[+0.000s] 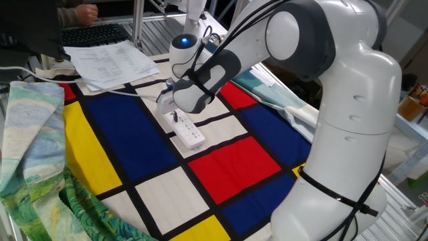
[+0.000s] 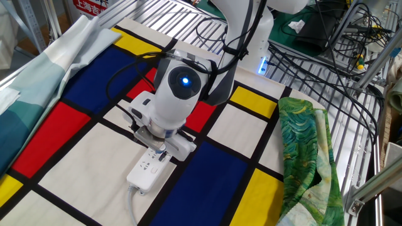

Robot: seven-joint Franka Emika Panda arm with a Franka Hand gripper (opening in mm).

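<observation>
A white power strip (image 1: 192,136) lies flat on the patterned cloth, its several sockets facing up. In the second exterior view, a grey cable (image 2: 130,199) leaves the near end of the strip (image 2: 143,177). My gripper (image 1: 175,116) points down at the far part of the strip in the first exterior view, its dark fingertips close to the top face. From the other side, the gripper (image 2: 163,156) covers one end of the strip. Whether the fingertips touch it, or hold anything small, is too small to make out.
Printed papers (image 1: 110,65) lie at the back left, near a keyboard (image 1: 95,35). A crumpled green painted cloth (image 2: 301,144) covers one side of the table, and a pale teal cloth (image 2: 47,81) the other. The colour-block cloth around the strip is largely bare.
</observation>
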